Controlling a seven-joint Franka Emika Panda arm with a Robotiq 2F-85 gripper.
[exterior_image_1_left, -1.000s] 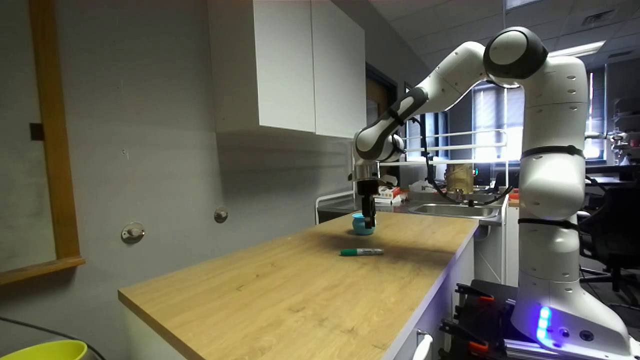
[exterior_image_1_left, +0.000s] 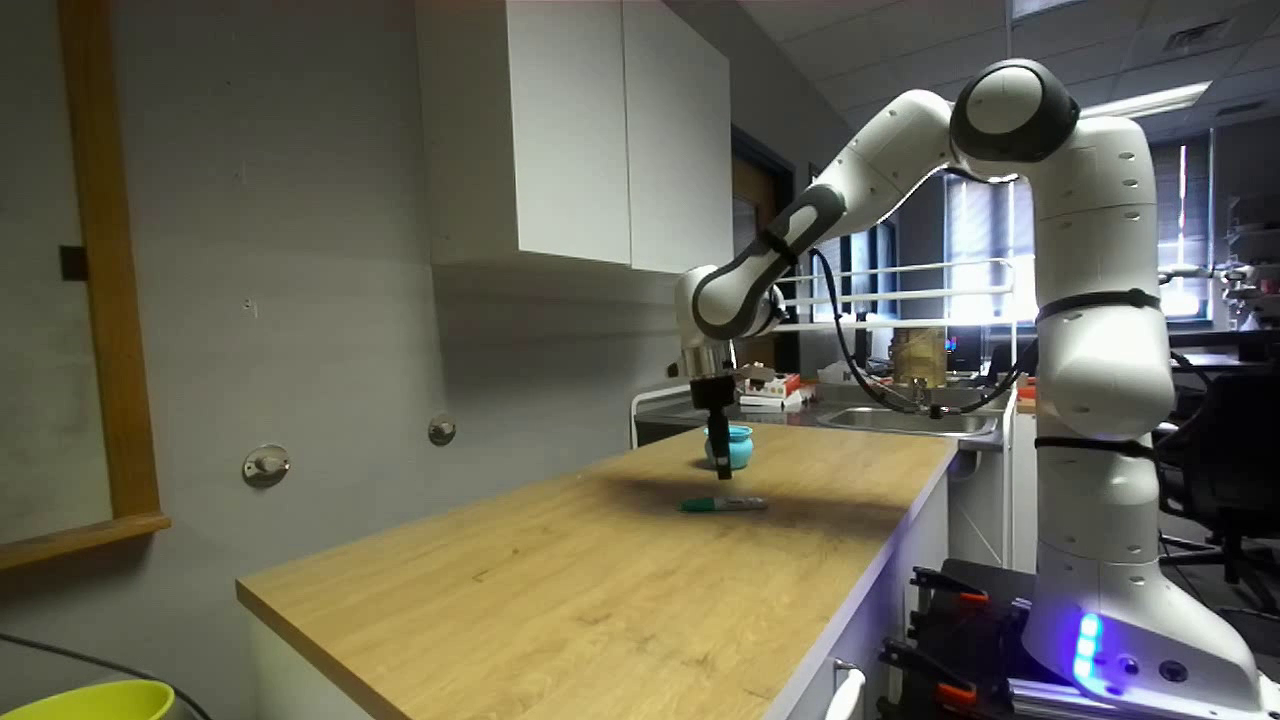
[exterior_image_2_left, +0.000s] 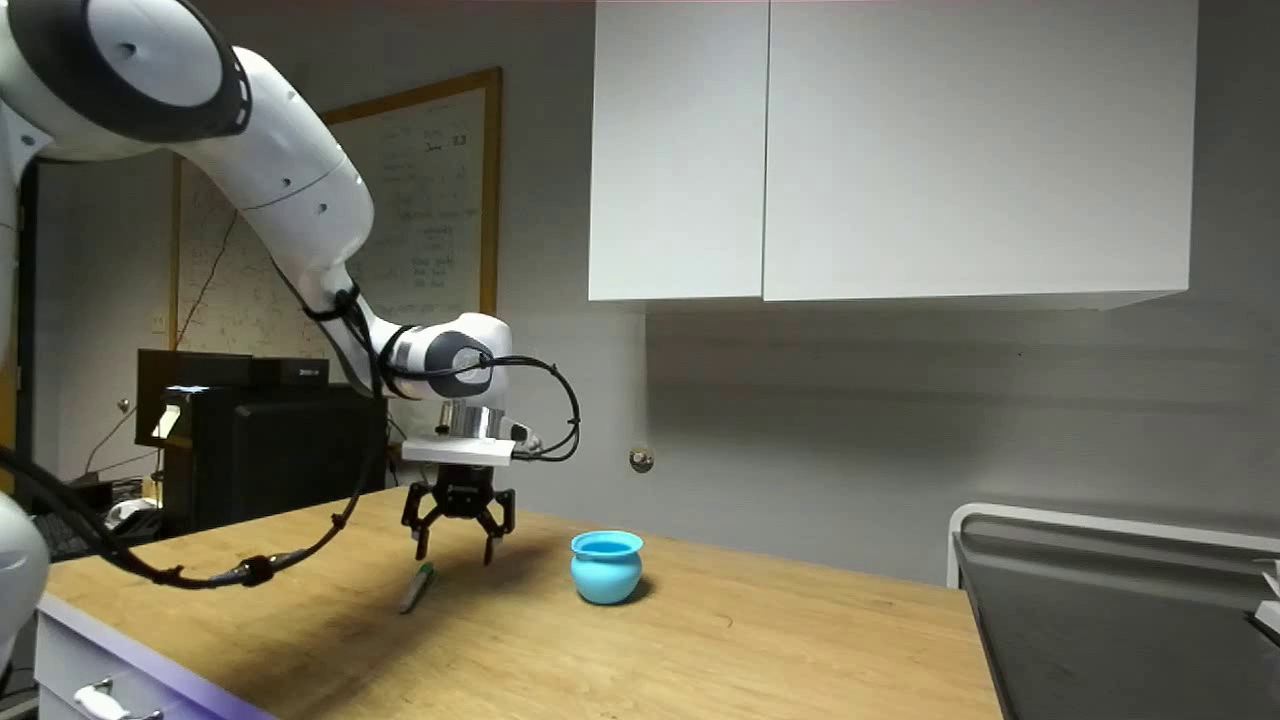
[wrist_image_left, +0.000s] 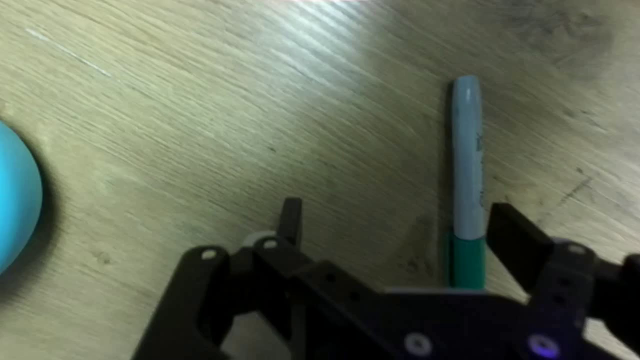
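Observation:
A grey marker with a green cap (wrist_image_left: 468, 174) lies flat on the wooden counter, and the same marker (exterior_image_1_left: 723, 505) shows below the arm in exterior view 1. Above it hangs my gripper (exterior_image_2_left: 457, 554), open and pointing down, with nothing between its fingers. In the wrist view the marker stands nearer the right finger (wrist_image_left: 517, 243) than the left, its capped end partly covered by the gripper body. A turquoise pot (exterior_image_2_left: 606, 566) sits upright on the counter beside the gripper, at the left edge of the wrist view.
The wooden counter (exterior_image_1_left: 540, 576) is bare toward its near end. White cabinets (exterior_image_2_left: 888, 156) hang on the wall above. Past the counter's far end are a sink (exterior_image_1_left: 912, 420) and a dark surface with a raised rail. A cable loops along the arm.
In exterior view 1 my gripper has moved left and lower, closer to the marker. It now stands more in front of the pot. Marker and pot have stayed put.

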